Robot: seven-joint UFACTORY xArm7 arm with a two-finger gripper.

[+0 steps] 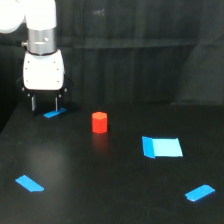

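Observation:
On the black table, near the middle of the camera view, stands a small red block [99, 122]. To its right and nearer the camera lies a light blue, flat-looking piece [167, 147] with a darker blue strip [148, 147] along its left side. My gripper [46, 103] hangs from the white arm [43, 70] at the upper left, well to the left of the red block. Its two dark fingers point down and stand apart, with nothing visible held between them.
Blue tape marks lie on the table: one [55, 112] close to the gripper, one [29, 184] at the front left, one [200, 192] at the front right. A dark curtain [140, 60] hangs behind. The front middle of the table is clear.

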